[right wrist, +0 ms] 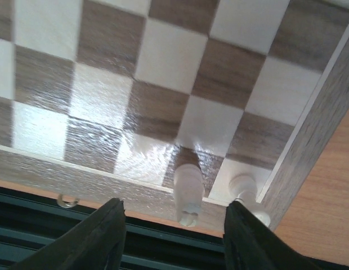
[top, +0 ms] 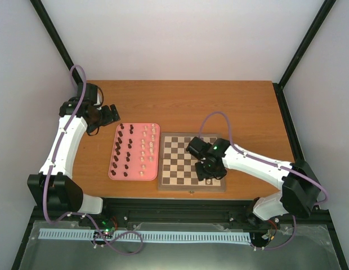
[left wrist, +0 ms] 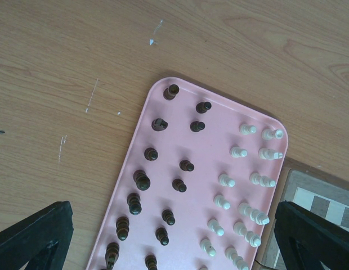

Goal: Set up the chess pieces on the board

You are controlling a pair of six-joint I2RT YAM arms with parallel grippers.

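In the right wrist view, a white knight [right wrist: 188,194] stands on the dark near-edge square beside the corner. A white rook [right wrist: 246,197] occupies the light corner square to its right. My right gripper is open around the knight, with a gap on either side of it. The chessboard [top: 178,154] lies right of the pink tray [top: 134,126], which bears dark pieces [left wrist: 142,180] and white pieces [left wrist: 254,213]. Over the tray's far left corner, my left gripper [top: 113,114] hangs open and empty.
Most board squares are bare. Bare wooden table [top: 186,104] stretches behind the tray and board. A small metal clasp [right wrist: 67,201] sits on the board's front edge, close to the dark rail [right wrist: 28,225] along the table front.
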